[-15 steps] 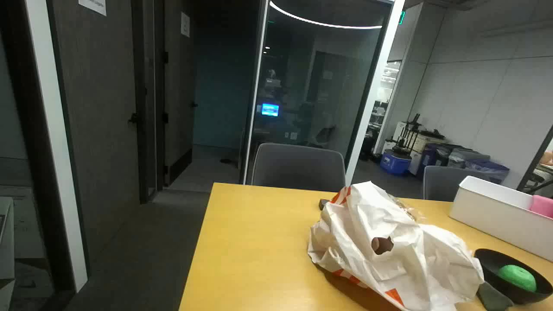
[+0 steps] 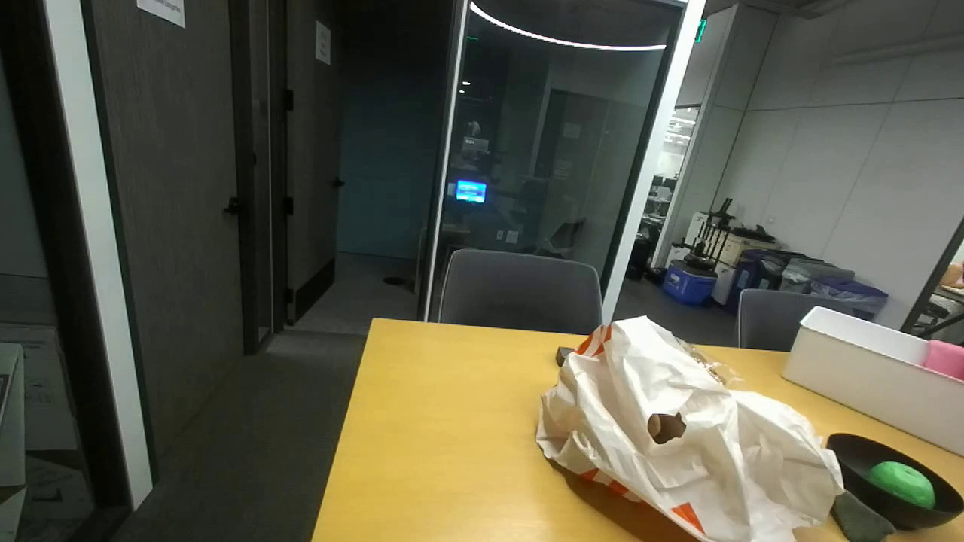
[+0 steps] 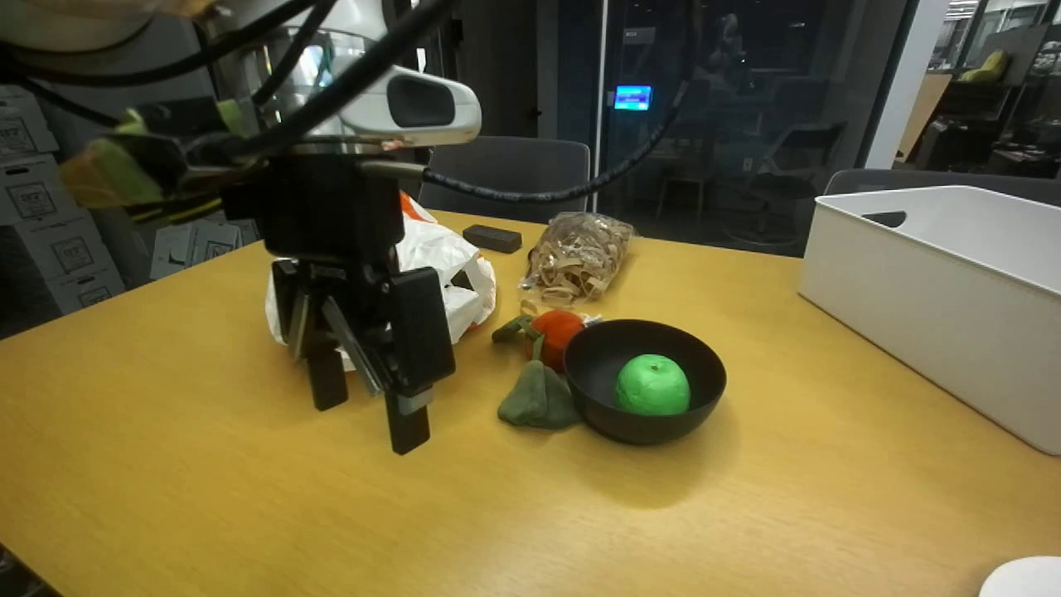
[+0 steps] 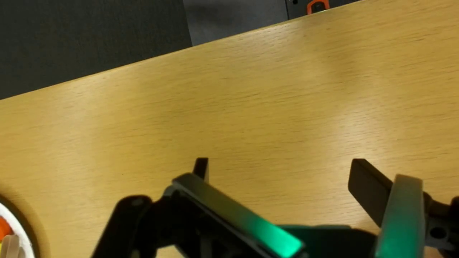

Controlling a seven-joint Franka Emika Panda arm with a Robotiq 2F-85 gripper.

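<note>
My gripper (image 3: 360, 416) hangs above the table at the left of exterior view 2, its fingers spread apart and pointing down. In the wrist view a wide gap separates the two fingers (image 4: 372, 189), and only bare table shows between their tips. A black bowl (image 3: 704, 393) holds a green round fruit (image 3: 653, 385); both stand to the right of the gripper. Beside the bowl lie a dark green cloth-like piece (image 3: 537, 398) and an orange-red item (image 3: 559, 333). Behind the gripper, partly covered by it, is a crumpled white bag (image 3: 448, 264). The arm is out of exterior view 1.
A white bin (image 3: 925, 298) stands at the right, with something pink (image 2: 944, 358) inside. At the back are a clear bag of tan pieces (image 3: 579, 254) and a dark block (image 3: 492, 238). A white round dish (image 4: 21, 232) shows at the wrist view's corner. The front table is clear.
</note>
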